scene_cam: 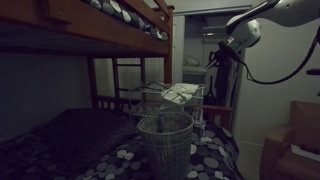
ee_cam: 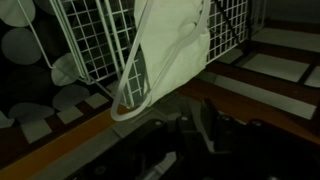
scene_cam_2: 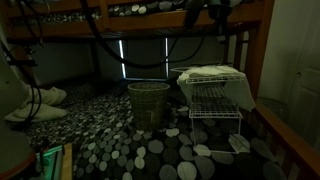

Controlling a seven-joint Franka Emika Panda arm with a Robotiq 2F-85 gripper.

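A white cloth (scene_cam: 180,93) lies on top of a white wire rack (scene_cam_2: 215,108) that stands on the bed. In the wrist view, a pale curved loop, perhaps part of a hanger (ee_cam: 133,60), crosses beside and over the cloth (ee_cam: 170,50). My gripper shows as dark fingers at the lower middle; the light is too poor to make out what is between them. In exterior view 1 the gripper (scene_cam: 221,62) hangs in the air, above and right of the rack, before the doorway. A woven basket (scene_cam: 167,148) stands upright in front of the rack.
Dark bedding (scene_cam_2: 150,160) with pale round spots covers the lower bunk. The upper bunk's wooden rail (scene_cam: 110,32) runs overhead, and a ladder-like frame stands behind. At the right sits a brown armchair (scene_cam: 290,150). Open air lies between the arm and the basket.
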